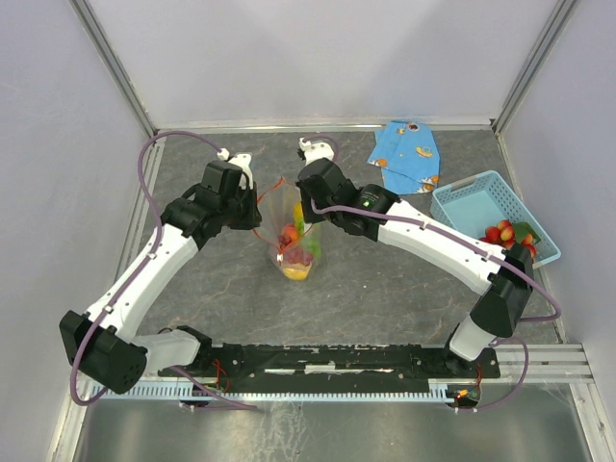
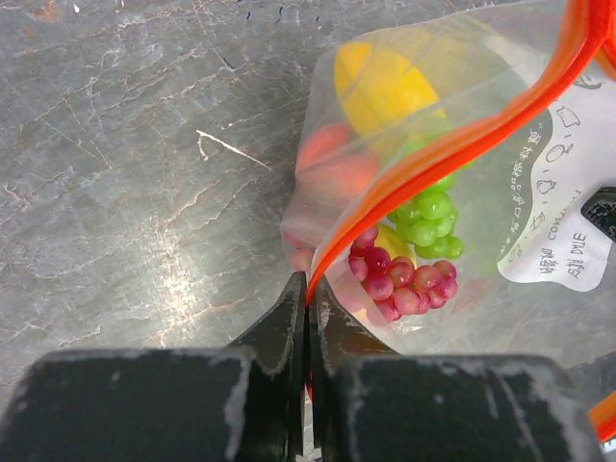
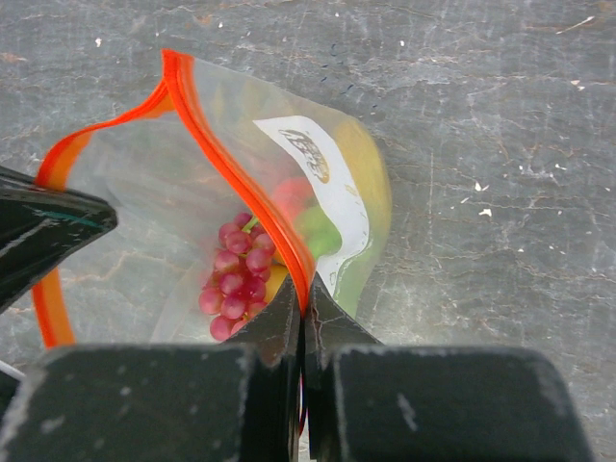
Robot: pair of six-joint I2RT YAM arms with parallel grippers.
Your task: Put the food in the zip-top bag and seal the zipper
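Observation:
The clear bag (image 1: 294, 252) with orange zipper edges stands open between my grippers, holding food: a yellow piece (image 2: 380, 82), a red piece (image 2: 337, 168), green grapes (image 2: 428, 217) and red grapes (image 3: 236, 274). My left gripper is shut on one orange-edged rim of the bag. My right gripper is shut on the opposite rim, the orange strip running between its fingers. Part of the bag's printed white label (image 3: 342, 221) shows.
A light blue basket (image 1: 462, 207) with more food sits at the right. A blue patterned cloth (image 1: 404, 144) lies at the back right. The grey table around the bag's front is clear.

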